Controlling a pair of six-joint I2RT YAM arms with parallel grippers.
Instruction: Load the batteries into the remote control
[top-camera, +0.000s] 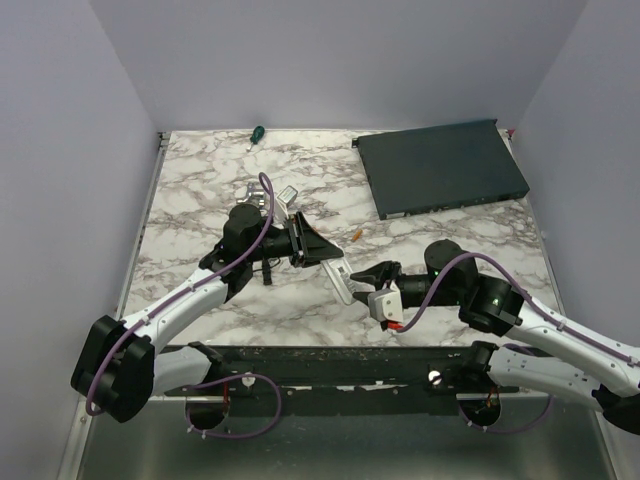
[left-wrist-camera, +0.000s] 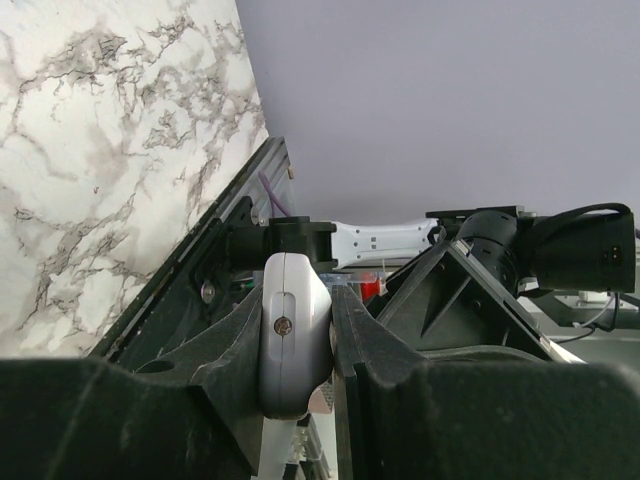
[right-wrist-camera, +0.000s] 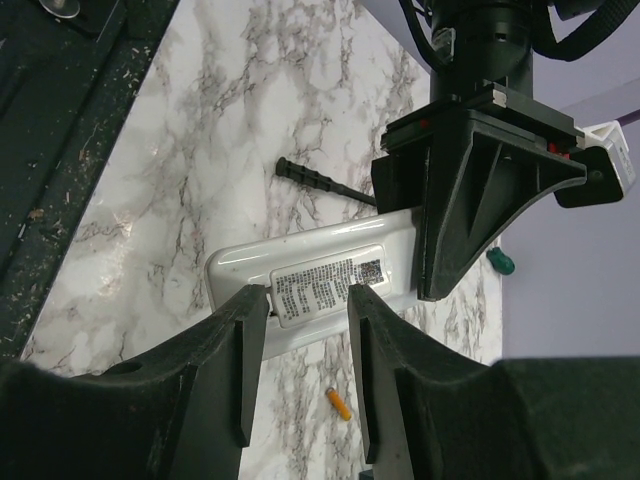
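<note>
My left gripper is shut on the white remote, which it holds over the table; in the left wrist view the remote's end sticks up between the fingers. In the right wrist view the battery compartment faces my right gripper, whose part-open fingertips are at the remote's near edge, with nothing clearly between them. A small orange cylinder, likely a battery, lies on the marble table behind the remote.
A black board covers the back right of the table. A green screwdriver lies at the back. A dark rod lies beneath the left arm.
</note>
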